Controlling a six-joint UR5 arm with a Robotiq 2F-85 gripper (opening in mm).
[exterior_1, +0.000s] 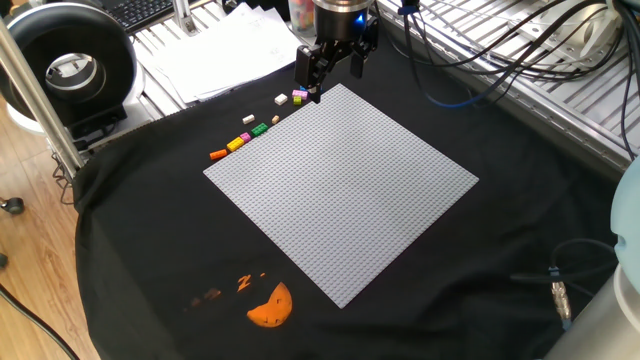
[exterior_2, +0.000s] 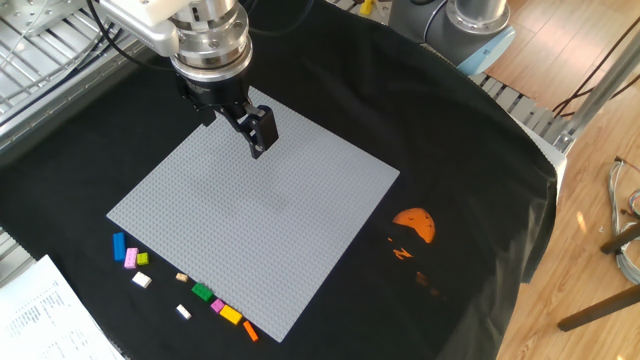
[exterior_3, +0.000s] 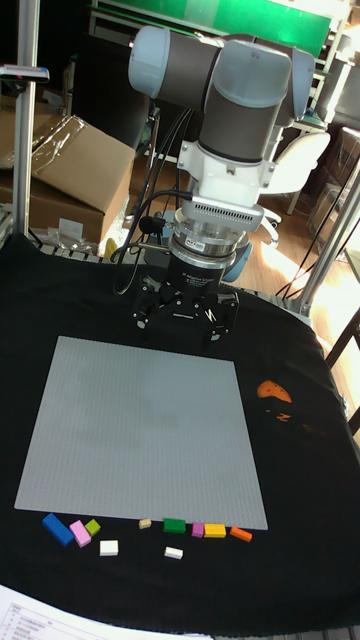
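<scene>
My gripper (exterior_3: 178, 326) stands open with nothing between its fingers; in exterior view 3 they are spread wide. It hangs above the table, over the far side of the grey baseplate (exterior_3: 144, 432) in that view. The baseplate looks bare. Along one edge lie loose bricks: blue (exterior_2: 119, 246), pink (exterior_2: 131, 258), lime (exterior_2: 143, 259), white (exterior_2: 142, 280), a small tan one (exterior_2: 181, 277), a second white (exterior_2: 183, 312), green (exterior_2: 202, 291), magenta (exterior_2: 218, 306), yellow (exterior_2: 231, 314) and orange (exterior_2: 250, 331). In exterior view 1 my gripper (exterior_1: 336, 82) partly hides the blue brick.
Black cloth (exterior_1: 150, 230) covers the table, with an orange print (exterior_1: 270, 306) beside the baseplate. White papers (exterior_1: 225, 52) lie past the bricks. Dark cables (exterior_1: 480, 68) run along the metal rack at the right of exterior view 1. The cloth around the baseplate is mostly clear.
</scene>
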